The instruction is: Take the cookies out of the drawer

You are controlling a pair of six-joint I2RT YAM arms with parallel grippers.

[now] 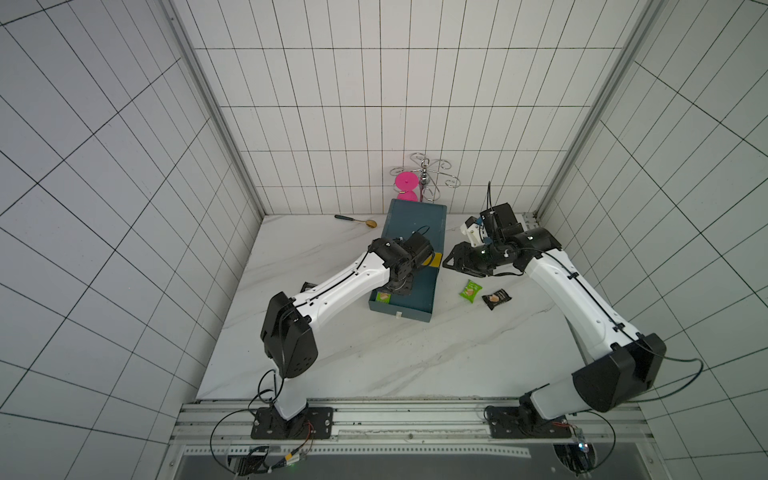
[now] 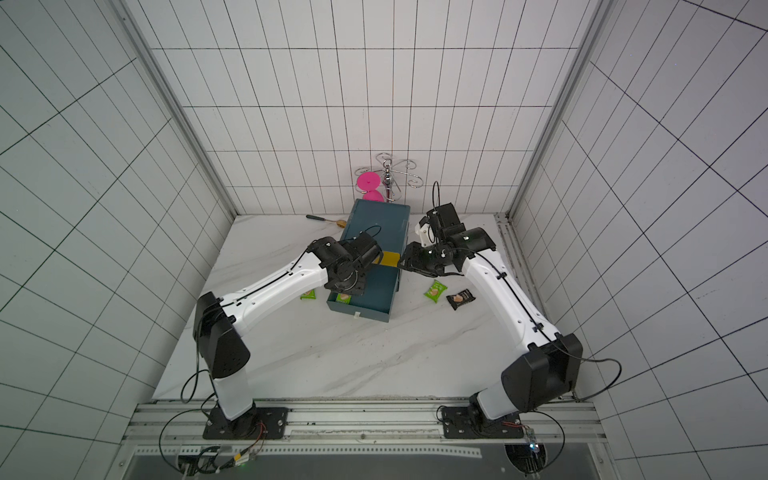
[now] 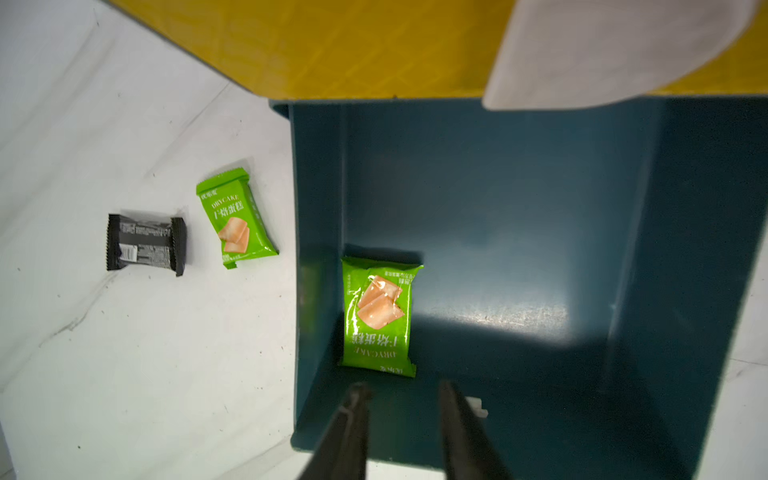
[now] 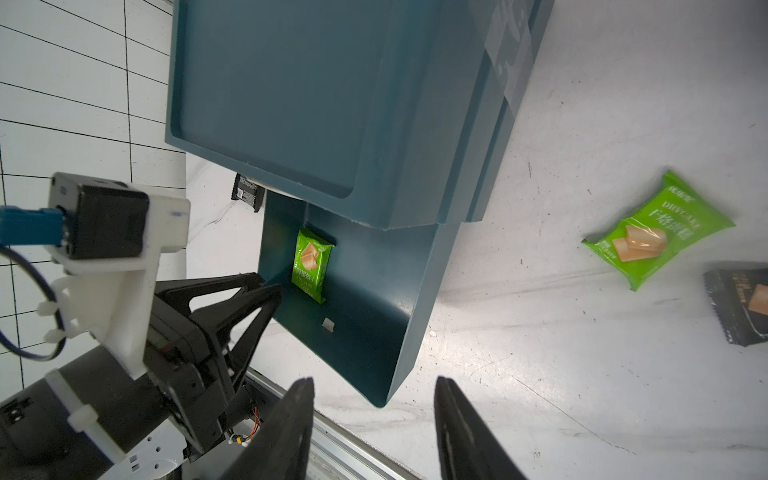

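One green cookie packet [image 3: 377, 316] lies on the floor of the pulled-out blue drawer [image 3: 512, 224], against its side wall near the front. Over the drawer hangs my left gripper, part open, its fingers [image 3: 352, 436] apart with nothing between them, above the packet. To the right of the drawer, my right gripper is raised above the table, fingers wide apart and empty. Another green packet [image 4: 656, 228] and a black packet [image 4: 740, 304] rest on the table on that side. A green packet [image 3: 237, 217] and a black packet [image 3: 146, 244] lie left of the drawer.
The blue cabinet [image 1: 416, 217] stands behind the drawer, its yellow front [image 3: 360, 48] close to my left wrist. A metal stand with pink discs [image 1: 406, 182] and a dark-handled brush [image 1: 352, 219] are at the back. The front of the table is clear.
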